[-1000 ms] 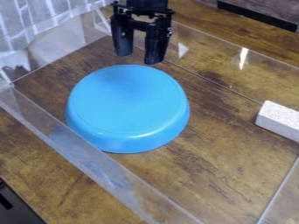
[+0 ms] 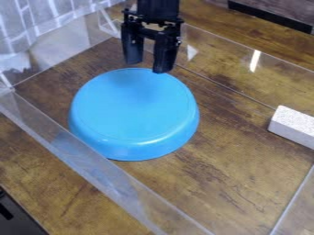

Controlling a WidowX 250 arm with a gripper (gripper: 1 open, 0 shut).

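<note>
A large round blue object (image 2: 134,112), like an upturned bowl or lid, lies on the wooden floor (image 2: 208,188) in the middle of the view. Just beyond its far edge hangs my black gripper (image 2: 147,61), pointing down, its two fingers apart with nothing visible between them. Whether the fingertips touch the blue object cannot be told.
A white speckled block (image 2: 293,127) lies at the right. Clear panels border the area along the lower left, back and right. A white curtain (image 2: 43,27) hangs at the top left. Bare wood surrounds the blue object.
The gripper has moved down toward the blue object's far edge, and its fingers have drawn somewhat closer together. The blue object and white block are unmoved.
</note>
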